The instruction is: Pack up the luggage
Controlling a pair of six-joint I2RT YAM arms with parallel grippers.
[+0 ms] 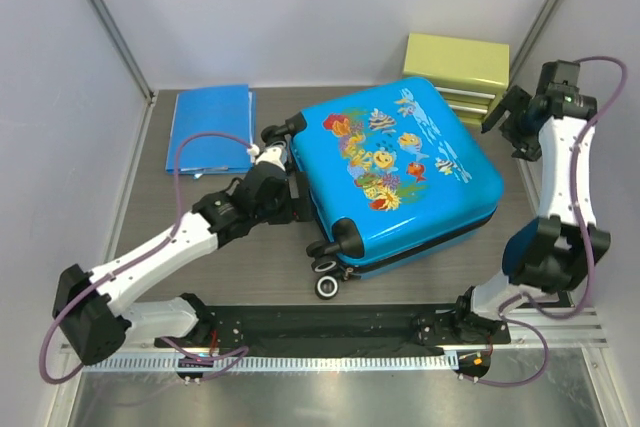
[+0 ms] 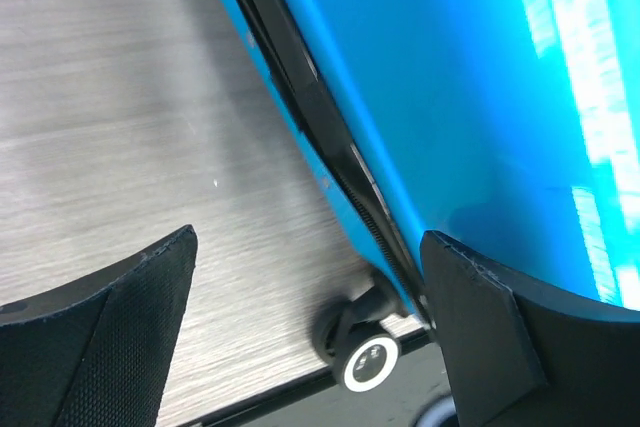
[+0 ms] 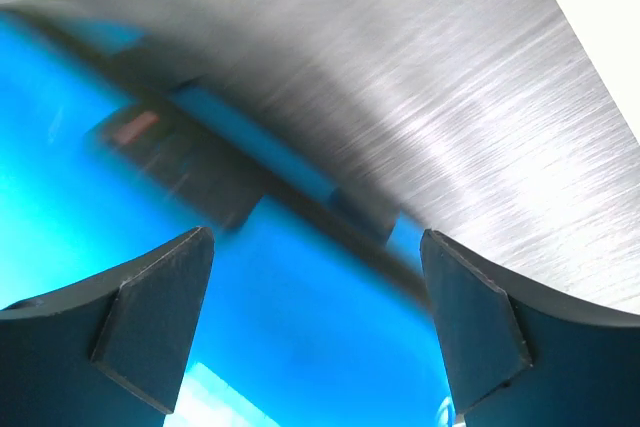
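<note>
A bright blue hard-shell suitcase [image 1: 400, 177] with fish decals lies closed and askew on the table, wheels [image 1: 326, 286] toward the left. My left gripper [image 1: 298, 197] is open at its left side; the left wrist view shows its zip band [image 2: 320, 112] and a wheel between and beyond the open fingers. My right gripper [image 1: 505, 122] is raised and open off the upper right corner; in the blurred right wrist view the blue shell and dark seam lie below its fingers [image 3: 316, 297].
Blue folders [image 1: 205, 127] lie at the back left. A pale yellow stack of boxes [image 1: 455, 62] stands at the back right, beside the suitcase. Bare table [image 1: 170, 227] shows at the left and right; walls bound the sides and back.
</note>
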